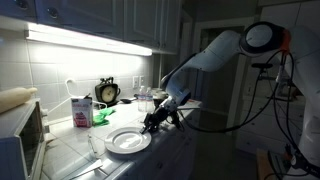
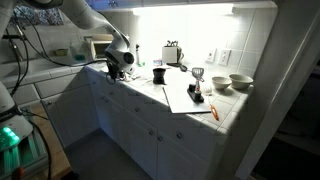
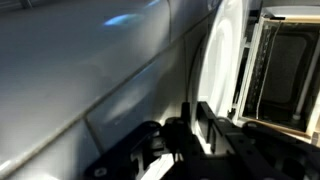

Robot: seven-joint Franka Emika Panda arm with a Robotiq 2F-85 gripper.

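Observation:
A round white plate (image 1: 128, 141) lies on the counter by its front edge. My gripper (image 1: 150, 127) is at the plate's right side, tilted down. From the wrist view, the plate (image 3: 226, 55) appears nearly edge-on, and its rim runs down to the dark fingers. Those fingers of my gripper are shut on that rim. The far camera shows the white arm over the counter, but the plate cannot be made out there.
A toaster oven (image 1: 22, 120) stands left of the plate. Behind are a carton (image 1: 82, 112), a black clock (image 1: 107, 91) and a green item (image 1: 102, 117). A cutting board (image 2: 188, 99) and bowls (image 2: 240, 82) lie farther along. The floor before the cabinets is clear.

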